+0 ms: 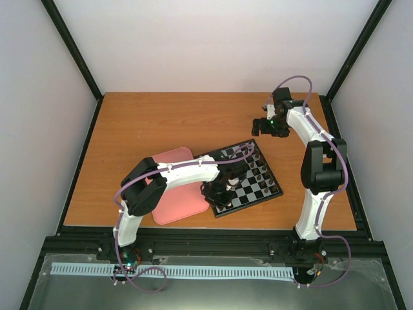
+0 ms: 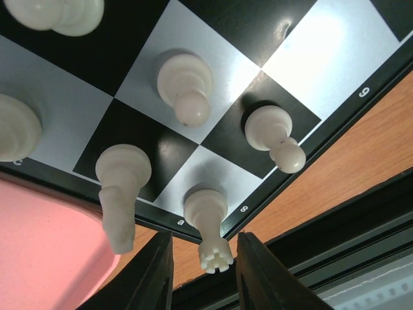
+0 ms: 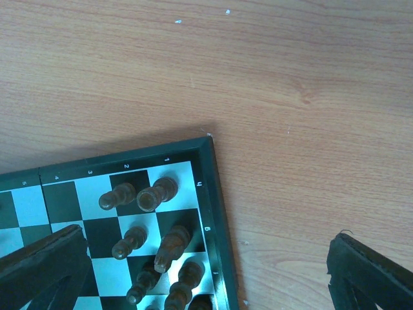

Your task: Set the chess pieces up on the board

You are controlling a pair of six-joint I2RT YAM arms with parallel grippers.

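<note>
A white rook [image 2: 208, 223] stands on the light corner square marked a and 8. Around its top my left gripper is open, with a gap on each side of the piece. Beside the rook is a white knight [image 2: 121, 187] on a dark square. Two white pawns, one pawn [image 2: 187, 90] on a light square and another pawn [image 2: 274, 137] on a dark one, stand in the row behind. Brown pieces, among them a brown rook [image 3: 158, 194], fill the chessboard's [image 3: 223, 271] other side. My right gripper is open and empty, above the table by that corner.
The pink tray [image 1: 169, 210] lies against the board's left side, partly under the left arm; the part that shows is empty. Bare wooden table [image 1: 174, 123] stretches behind the board. A dark frame rail [image 2: 348, 236] runs close to the rook's corner.
</note>
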